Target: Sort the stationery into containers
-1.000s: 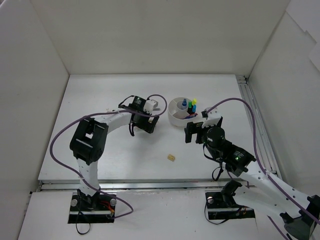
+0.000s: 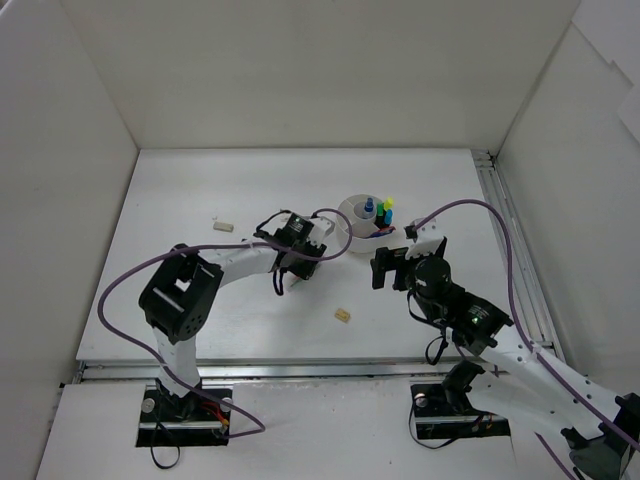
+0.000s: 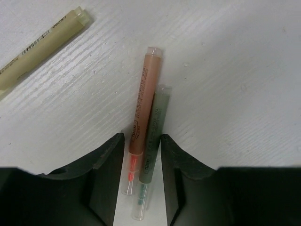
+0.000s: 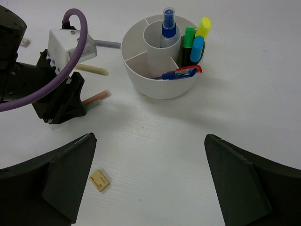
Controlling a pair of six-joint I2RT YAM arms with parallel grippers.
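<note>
My left gripper is part open, low over two pens lying side by side, an orange pen (image 3: 145, 103) and a green pen (image 3: 156, 123), its fingers on either side of them. A yellow pen (image 3: 42, 47) lies to their upper left. A white divided holder (image 4: 157, 89) holds a blue-capped bottle (image 4: 169, 33), markers (image 4: 196, 48) and pens (image 4: 181, 74). My right gripper stands open with nothing between its fingers, in front of the holder.
A small wooden block (image 4: 99, 180) lies on the front middle of the table (image 2: 180, 300). A small pale item (image 2: 223, 226) lies at the left, and a grey pen (image 4: 107, 44) lies behind the left arm. The right side of the table around the holder is clear.
My left gripper and arm have moved forward and a little to the right, toward the front of the table. The right arm has barely moved.
</note>
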